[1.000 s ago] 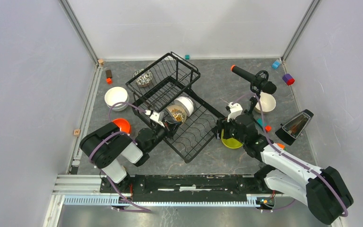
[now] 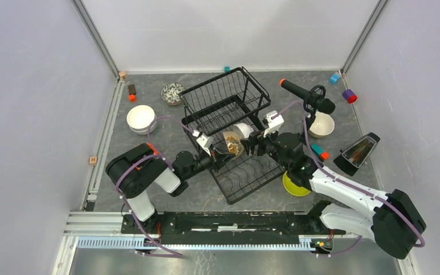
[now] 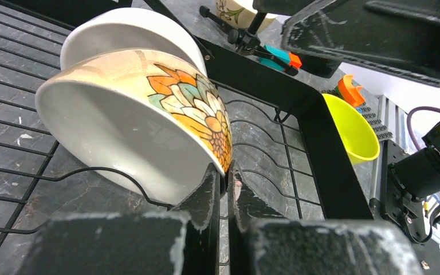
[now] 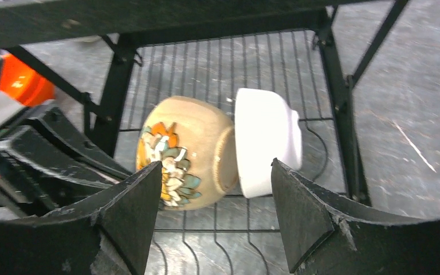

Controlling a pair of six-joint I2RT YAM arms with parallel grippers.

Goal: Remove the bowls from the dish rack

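A black two-tier wire dish rack (image 2: 256, 191) stands in the middle of the table. On its lower level a tan bowl with a flower pattern (image 3: 190, 105) leans on its side, a white bowl (image 3: 132, 35) right behind it. My left gripper is shut on the rim of the flowered bowl, whose base (image 4: 220, 160) faces the white bowl. To the right of both bowls, my right gripper is open with nothing between its fingers; the white bowl's side (image 4: 263, 134) shows between and beyond them. In the top view the arms partly cover both bowls.
White bowls (image 2: 141, 117) sit at the left, a dark patterned bowl (image 2: 172, 93) behind the rack. A yellow-green bowl (image 2: 296, 185) lies by the right arm, a cream bowl (image 2: 321, 125) at the right near a black stand (image 2: 308, 95). The upper tier (image 2: 229, 94) looks empty.
The rack and the bowls in it have shifted right together with my left gripper. My right gripper has come up and left to the white bowl. The yellow-green bowl lies further right.
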